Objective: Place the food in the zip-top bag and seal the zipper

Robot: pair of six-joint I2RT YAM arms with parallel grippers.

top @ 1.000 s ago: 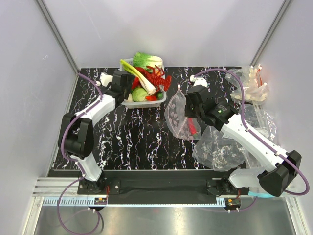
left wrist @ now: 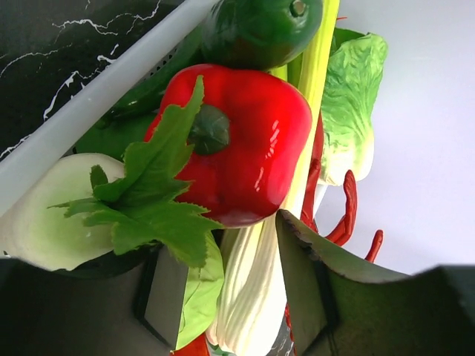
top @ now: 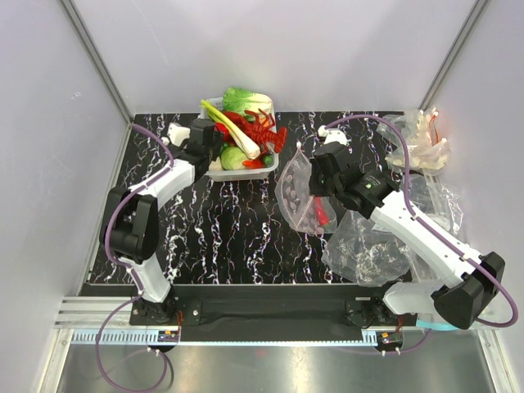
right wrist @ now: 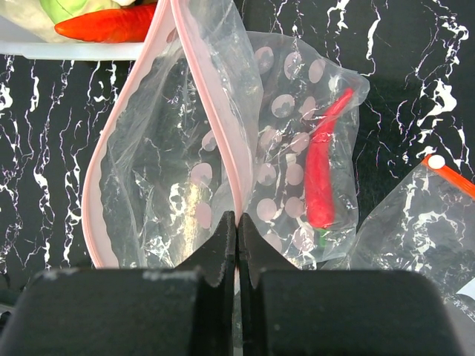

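Observation:
My left gripper is at the plastic food tub point(top: 241, 177), its fingers apart around the red bell pepper point(left wrist: 245, 141), gripping it. Celery, greens and a white vegetable point(left wrist: 59, 215) are close by. My right gripper is shut on the pink-edged rim of the zip bag point(right wrist: 171, 163), which hangs open. A red chili point(right wrist: 319, 178) lies inside the bag.
A red lobster point(top: 266, 135) and a cabbage point(top: 237, 101) fill the tub's back and right. Flat spare bags point(top: 364, 250) and a crumpled bag pile point(top: 426, 147) lie at the right. The front-middle table point(top: 233, 237) is clear.
My left gripper has shifted very slightly at the tub, with more red of the pepper showing beside it. The right arm and bag look unchanged.

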